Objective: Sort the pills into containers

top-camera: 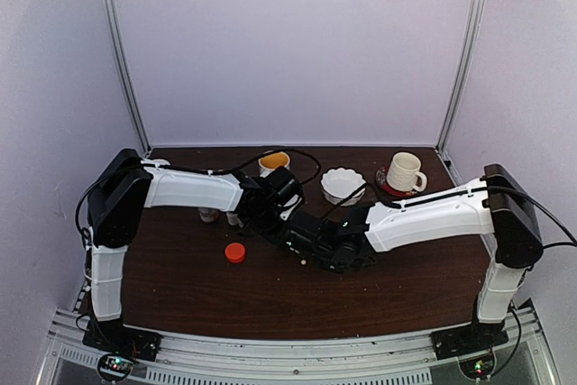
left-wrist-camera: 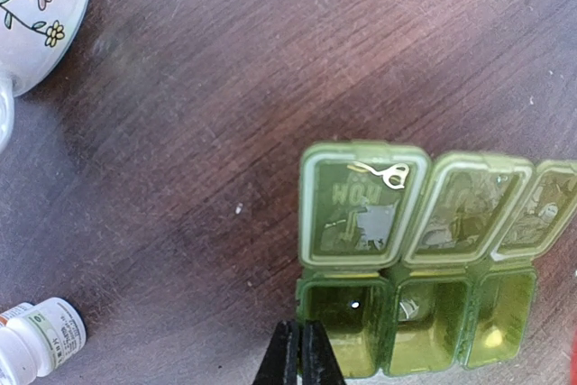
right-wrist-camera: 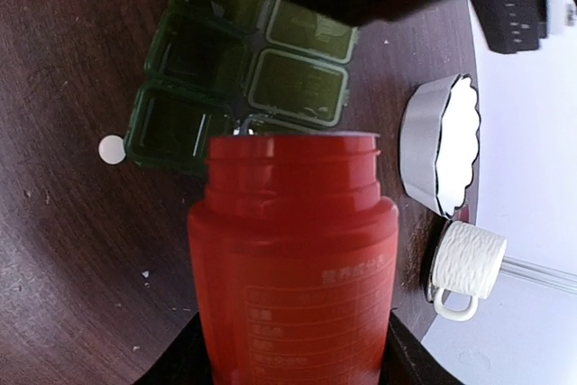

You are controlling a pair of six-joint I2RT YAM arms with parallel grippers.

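Note:
A green pill box (left-wrist-camera: 388,277) lies on the table with its lids open. A yellowish pill (left-wrist-camera: 493,337) shows in the rightmost visible compartment, and something whitish (left-wrist-camera: 408,307) in the middle one. My left gripper is shut at the box's near left corner, nothing showing between its fingers. In the right wrist view, my right gripper is shut on an uncapped red bottle (right-wrist-camera: 293,259), its mouth toward the pill box (right-wrist-camera: 194,96); its fingertips are hidden behind the bottle. A round white pill (right-wrist-camera: 112,150) lies on the table beside the box. Both grippers are close together near the centre of the table in the top view.
An orange-red cap (top-camera: 235,252) lies left of centre. White bottles (left-wrist-camera: 43,340) stand on the left. A scalloped white bowl (top-camera: 342,184), a cream mug (top-camera: 406,172) and an orange-lined cup (top-camera: 274,161) stand at the back. The front of the table is clear.

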